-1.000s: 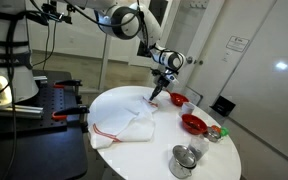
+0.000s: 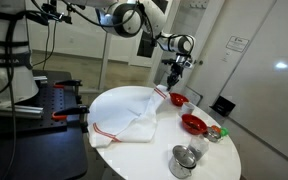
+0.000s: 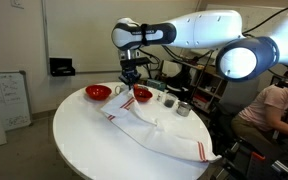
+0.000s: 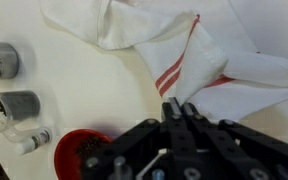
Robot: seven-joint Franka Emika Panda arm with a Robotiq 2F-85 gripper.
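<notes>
A white towel with red stripes (image 2: 129, 122) is spread, wrinkled, on the round white table. One corner rises off the surface to my gripper, which is shut on the cloth. In the wrist view the striped fold of the towel (image 4: 191, 62) runs up to the fingertips, and the rest lies below. Exterior view 2 has the gripper (image 3: 133, 87) above the far part of the table, with the towel (image 3: 156, 130) trailing toward the near right edge.
Red bowls (image 2: 193, 124) stand along the table's side, one with dark contents (image 4: 80, 150). Metal and clear cups (image 2: 184, 158) are nearby, as is a small white-capped jar (image 4: 32, 142). The table's left part (image 3: 84, 140) is bare in exterior view 2.
My gripper has risen and shifted right in exterior view 1. The towel's corner has come up off the table with it; earlier the gripper was down at the cloth.
</notes>
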